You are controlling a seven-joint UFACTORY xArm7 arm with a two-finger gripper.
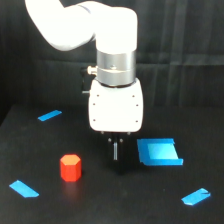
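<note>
A red hexagonal block [70, 168] stands on the dark table at the left. My gripper [115, 151] points straight down, to the right of the block and apart from it. Its white hand [116, 107] is clear, but the fingers are dark and small against the black background. Whether they are open or shut does not show, and I see no object held there. To the right of the gripper lies a blue square outline [158, 161] with a lighter blue inside.
Blue tape strips mark the table: one at the back left [50, 115], one at the front left [23, 188] and one at the front right [196, 197]. A black curtain [185, 60] hangs behind. The front middle of the table is clear.
</note>
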